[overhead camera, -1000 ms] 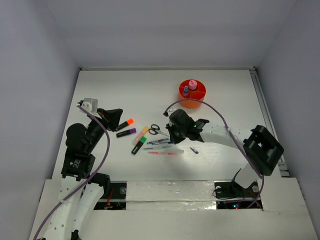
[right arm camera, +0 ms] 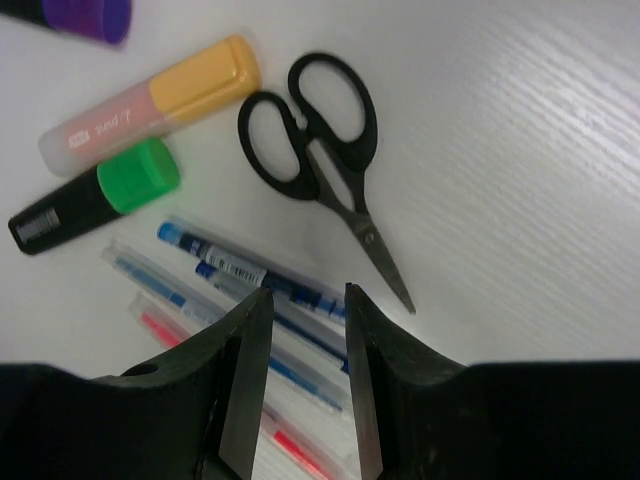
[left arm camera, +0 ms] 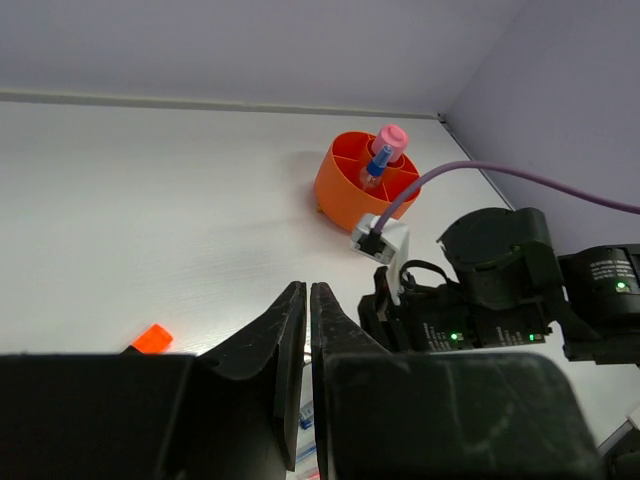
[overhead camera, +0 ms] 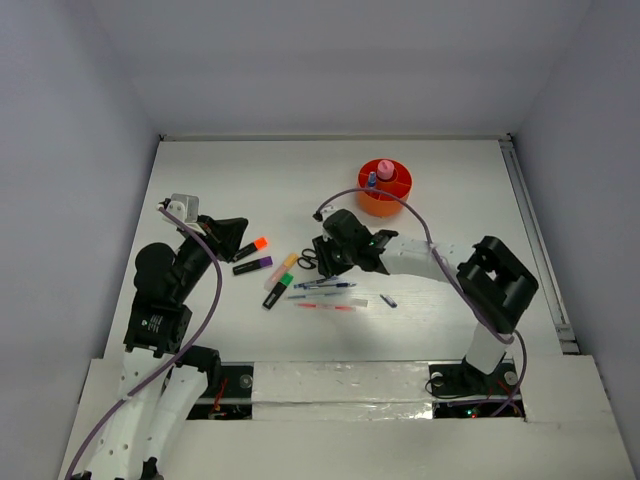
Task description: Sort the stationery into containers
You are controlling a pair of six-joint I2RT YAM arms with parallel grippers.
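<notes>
My right gripper is open, hanging over black-handled scissors (right arm camera: 355, 215) and several pens (right arm camera: 236, 266). Highlighters lie left of these: yellow (right arm camera: 200, 80), green (right arm camera: 135, 178), purple (right arm camera: 95, 14) and orange (left arm camera: 150, 340). An orange compartment holder (left arm camera: 345, 200) at the back right contains a pink item (left arm camera: 390, 137) and a blue-capped bottle (left arm camera: 377, 160). My left gripper is shut with nothing visible between its fingers, raised at the table's left.
A small blue item (overhead camera: 389, 300) lies apart at the front right. The back left of the table (overhead camera: 240, 180) is clear. Walls enclose the sides and back.
My right gripper and arm have moved left and slightly up in the top view, further over the scissors. The left arm has stayed almost still.
</notes>
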